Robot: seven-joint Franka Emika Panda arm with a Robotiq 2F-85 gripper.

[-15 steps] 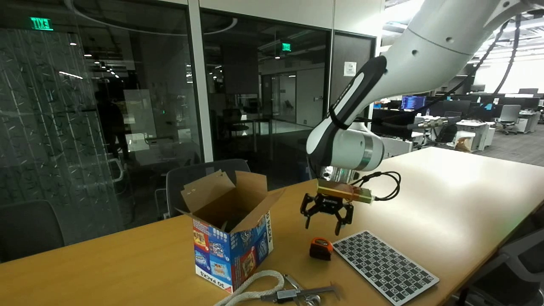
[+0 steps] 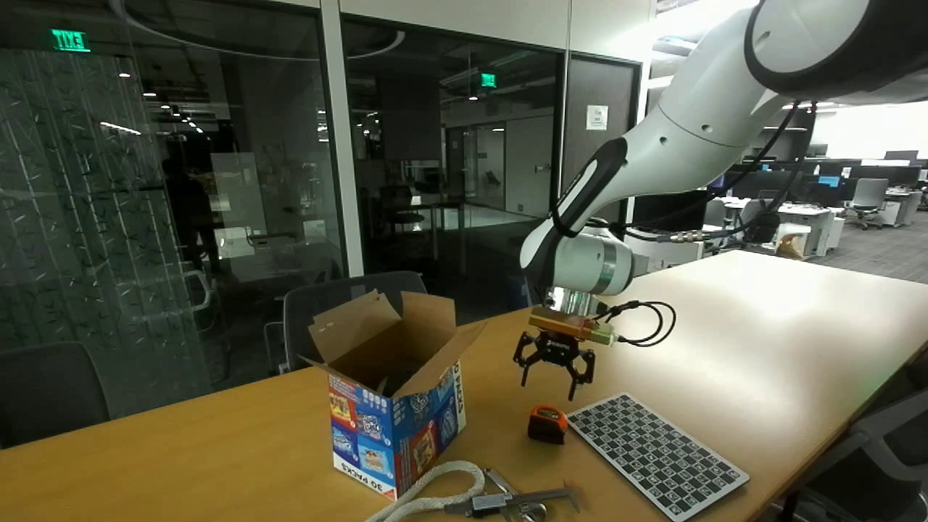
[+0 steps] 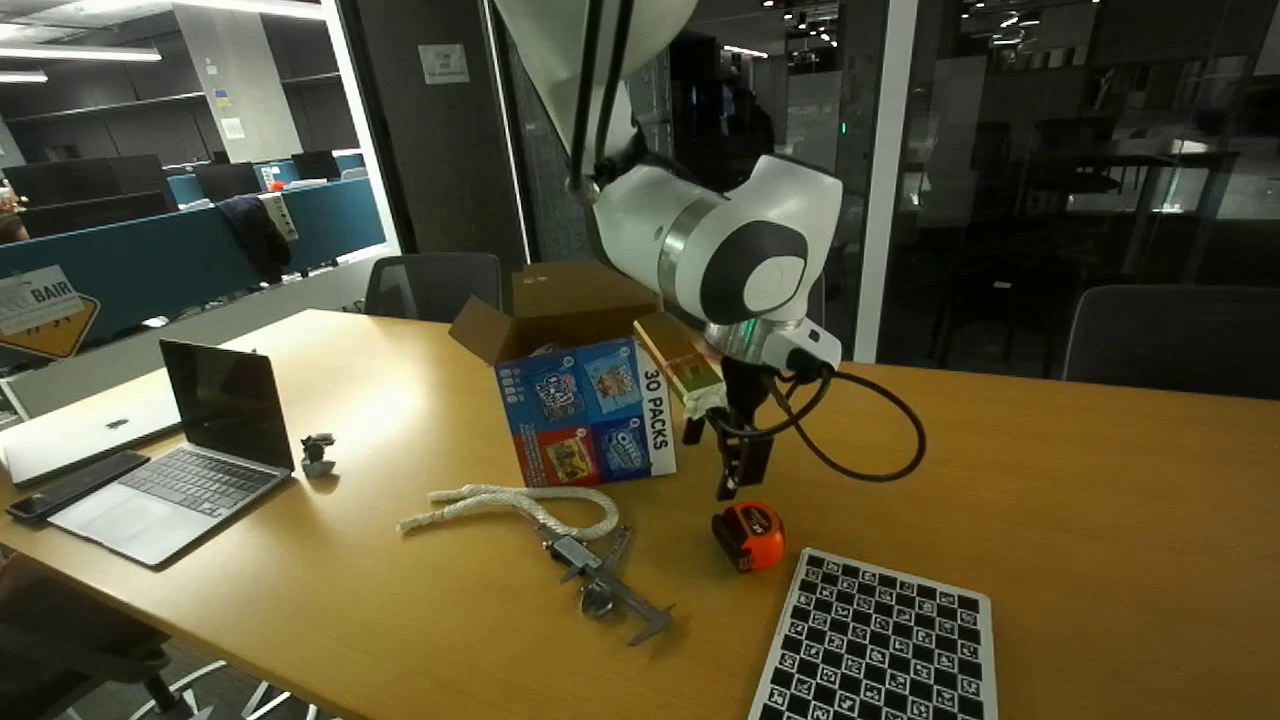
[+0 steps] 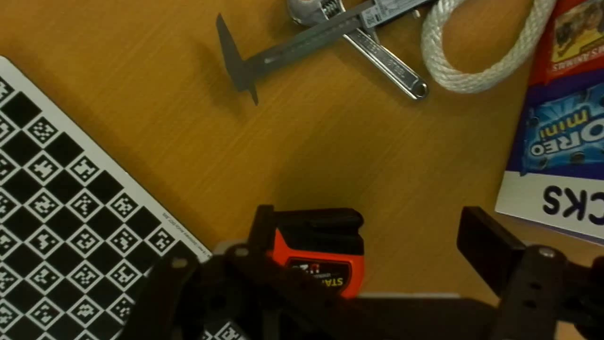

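An orange and black tape measure point(image 2: 547, 425) rests on the table between the box and the patterned board. My gripper point(image 2: 548, 391) hangs above and behind it, open, with nothing held. In the second exterior view the tape measure point(image 3: 750, 535) lies just below and in front of the fingers. Seen from the wrist, the tape measure point(image 4: 320, 249) sits toward the left finger, which covers part of it. The other finger point(image 4: 490, 249) stands well apart to the right, over bare table.
The open snack box point(image 2: 400, 426) stands close to the gripper. A checkered board point(image 3: 882, 636) lies beside the tape measure. Calipers point(image 3: 606, 586), a wrench point(image 4: 390, 65) and white rope point(image 3: 528, 498) lie together nearby. A laptop point(image 3: 204, 468) stands farther off.
The arm has shifted and changed its tilt slightly, with the gripper a little farther left in the first exterior view. The tape measure, box and board have not moved.
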